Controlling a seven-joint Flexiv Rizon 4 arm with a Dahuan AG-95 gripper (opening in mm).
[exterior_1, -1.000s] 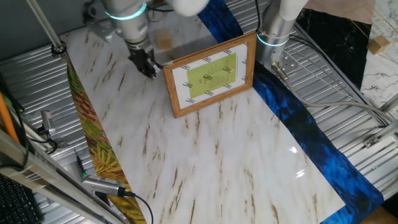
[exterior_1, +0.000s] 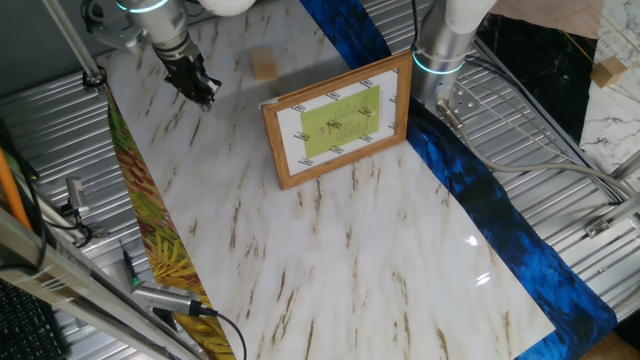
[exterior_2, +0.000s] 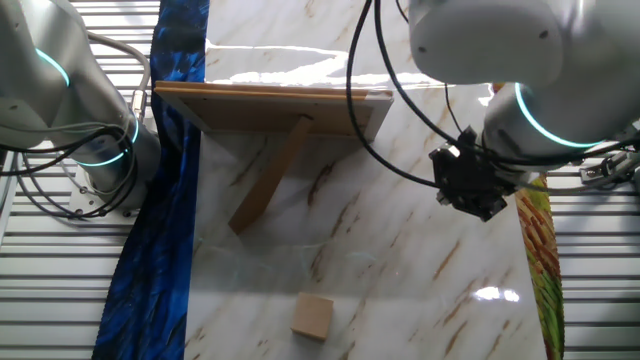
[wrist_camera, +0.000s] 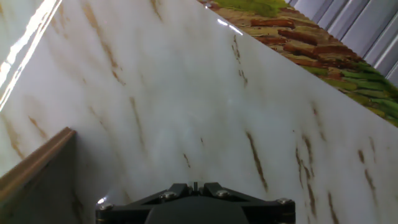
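Observation:
A wooden picture frame (exterior_1: 340, 124) with a yellow-green sheet stands upright on the marble-patterned table. Exterior view 2 shows its back (exterior_2: 255, 115) and the slanted support leg (exterior_2: 270, 182). Behind it lies a small wooden cube (exterior_1: 264, 64), which is also visible as a plain block (exterior_2: 312, 315) in exterior view 2. My gripper (exterior_1: 207, 104) hangs over the table beside the frame, on the side away from the blue cloth, apart from both objects. In the wrist view the gripper is shut, its tips together and nothing showing between them. The frame's edge (wrist_camera: 36, 162) appears at lower left there.
Blue cloth (exterior_1: 460, 175) and a yellow-green patterned cloth (exterior_1: 150, 225) run along the table's long sides. The arm's base (exterior_1: 437, 65) stands close to the frame. Cables (exterior_2: 365, 140) hang across exterior view 2. Most of the marble surface (exterior_1: 330, 270) is clear.
My arm has moved left in exterior view 1, away from the frame and the cube, and slightly upward in the picture. The frame and cube stay in place.

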